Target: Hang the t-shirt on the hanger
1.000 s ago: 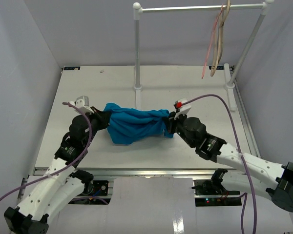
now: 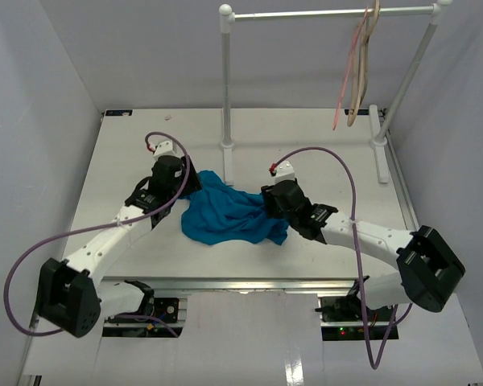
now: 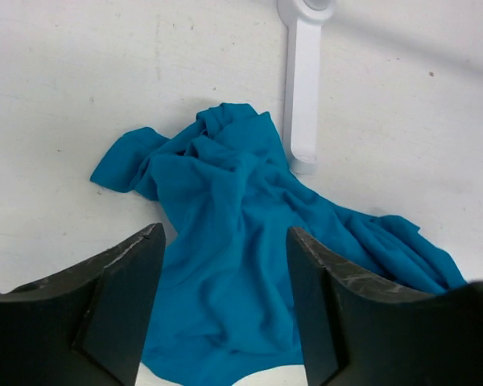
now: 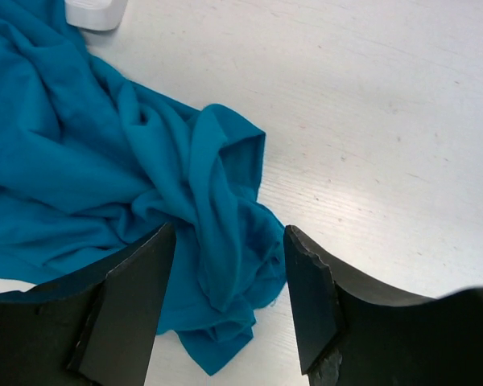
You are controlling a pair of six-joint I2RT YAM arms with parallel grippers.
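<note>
A teal t-shirt (image 2: pixel 225 213) lies crumpled on the white table, beside the rack's left foot. My left gripper (image 2: pixel 185 181) is over its left part; in the left wrist view its fingertips (image 3: pixel 149 249) are wide apart with nothing between them but the view of the cloth below. My right gripper (image 2: pixel 274 197) is over the shirt's right end, also open, as the right wrist view shows with the fingertips (image 4: pixel 157 249) apart above the fabric. Hangers (image 2: pixel 355 76), beige and pink, hang from the rack's bar.
The white rack (image 2: pixel 330 12) stands at the back, its feet (image 2: pixel 381 161) on the table. The table (image 2: pixel 121 145) is bare at the back left and along the front edge. Grey walls close in both sides.
A second ago both grippers held the shirt bunched between them; now it lies crumpled on the table. Both arms moved inward.
</note>
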